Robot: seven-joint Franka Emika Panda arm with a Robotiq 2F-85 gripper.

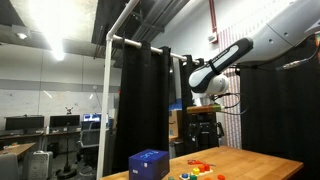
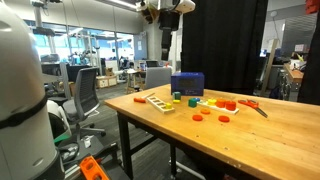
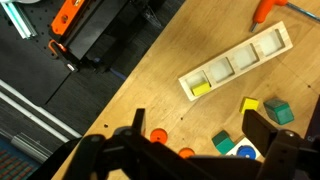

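My gripper is open above the table, its dark fingers spread wide with nothing between them. A pale wooden tray with compartments (image 3: 235, 62) lies ahead of it in the wrist view, with a yellow block (image 3: 201, 89) in its near end. Outside the tray, to the right, are another yellow block (image 3: 249, 104), a green block (image 3: 279, 111), a second green block (image 3: 222, 142) and a blue piece (image 3: 246, 152). Orange-red discs (image 3: 158, 136) lie on bare wood near the lower middle. In exterior view 2 the gripper (image 2: 167, 50) hangs well clear of the objects.
A blue box (image 2: 187, 84) stands at the table's far side. An orange-handled tool (image 3: 262, 10) lies beyond the tray. Past the table edge, the wrist view shows dark floor and frame bars. Much of the wooden tabletop (image 2: 265, 140) is free.
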